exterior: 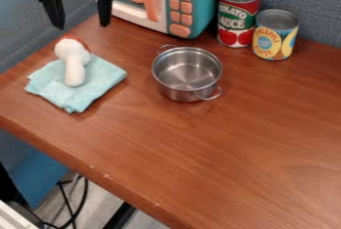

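My black gripper (80,10) hangs at the top left, its two fingers spread apart with nothing between them. Below it a white toy (75,66) with a rounded head and red on top lies on a folded light blue cloth (104,82). A steel pot (186,74) with two handles stands at the middle of the wooden table (213,163).
A teal toy microwave (189,4) stands at the back, with a tomato sauce can (237,16) and a yellow can (274,36) to its right. The front and right of the table are clear. Cables lie below the table's left edge.
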